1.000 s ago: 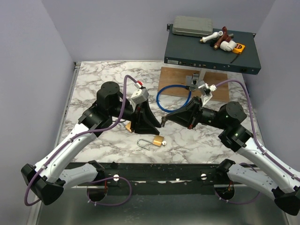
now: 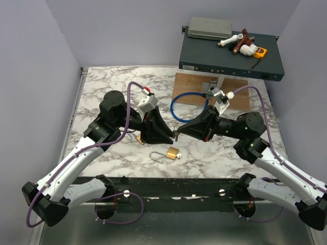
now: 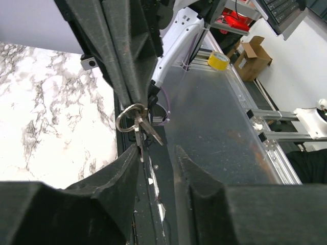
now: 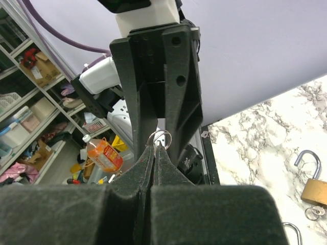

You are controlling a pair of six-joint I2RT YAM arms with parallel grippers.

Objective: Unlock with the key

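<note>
A small key ring with keys (image 3: 149,130) hangs at the fingertips of my right gripper (image 2: 178,131), which is shut on it. My left gripper is part open, and a gap shows between its fingers. In the right wrist view the left fingers (image 4: 176,138) stand on either side of the ring (image 4: 162,135), just beyond the right fingertips. Whether they touch the keys I cannot tell. On the table below lies a brass padlock (image 2: 172,153) with its shackle swung out and a small silver piece beside it. A second brass padlock (image 2: 139,138) is partly hidden by the left gripper.
A blue cable loop (image 2: 172,108) lies behind the grippers, by a wooden board (image 2: 239,103). A dark raised shelf (image 2: 225,56) bearing a grey box and fittings overhangs the back right. Bare marble shows at the table's front right.
The right gripper has shifted slightly left with the keys.
</note>
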